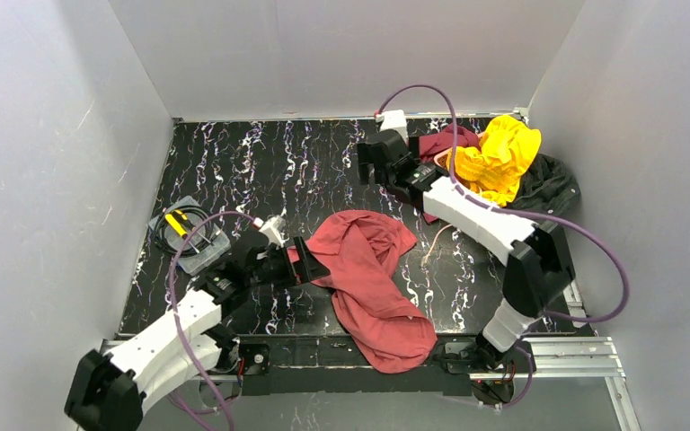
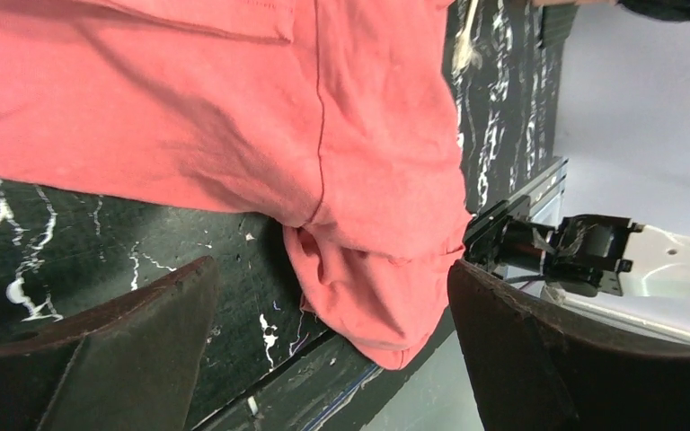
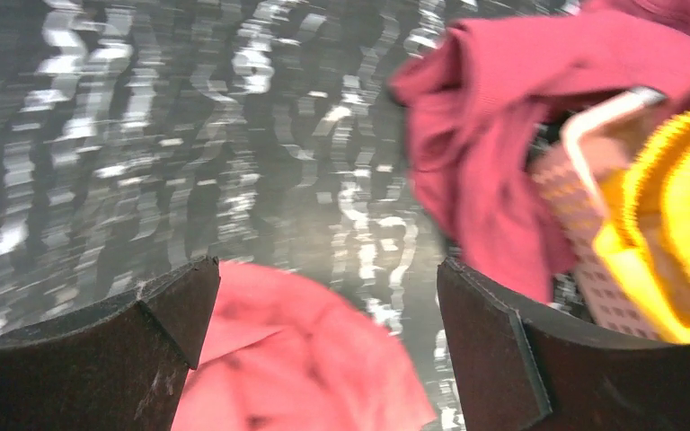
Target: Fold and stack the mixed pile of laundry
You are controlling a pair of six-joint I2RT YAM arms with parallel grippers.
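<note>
A coral-red garment (image 1: 368,296) lies crumpled lengthwise on the black marbled table, its lower end over the front edge. My left gripper (image 1: 310,256) is open just above its upper left part; the left wrist view shows the cloth (image 2: 359,180) beyond the empty fingers. My right gripper (image 1: 386,162) is open higher up, left of the basket, with nothing held. The basket (image 3: 584,251) holds a yellow garment (image 1: 494,157), with a maroon cloth (image 3: 503,81) draped at its side and a dark garment (image 1: 544,193) at the right.
A grey item with coiled black cable and yellow tools (image 1: 189,233) lies at the left edge. The back middle and left of the table (image 1: 260,162) are clear. Walls stand on three sides.
</note>
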